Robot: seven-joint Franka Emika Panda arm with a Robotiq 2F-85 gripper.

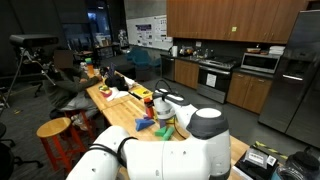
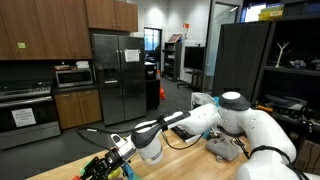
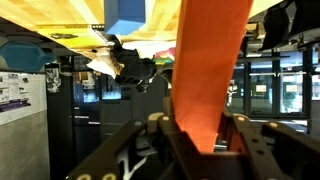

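Observation:
In the wrist view an orange-red, elongated object (image 3: 205,65) stands between the fingers of my gripper, which is shut on it. It reaches from the fingers up past the top edge of the picture. What it is exactly I cannot tell. In the second exterior view my gripper (image 2: 100,166) is low over the table's left end, its grasp too small to make out. The arm's white forearm (image 1: 185,150) blocks much of the first exterior view. A blue object (image 3: 125,14) shows at the top of the wrist view, apart from the fingers.
Several coloured things lie near the arm, among them a blue piece (image 1: 144,124). The wooden table (image 2: 195,163) has bare room beside the arm. A black device (image 1: 258,158) lies at the table's right. Red stools (image 1: 57,130) stand left of the table.

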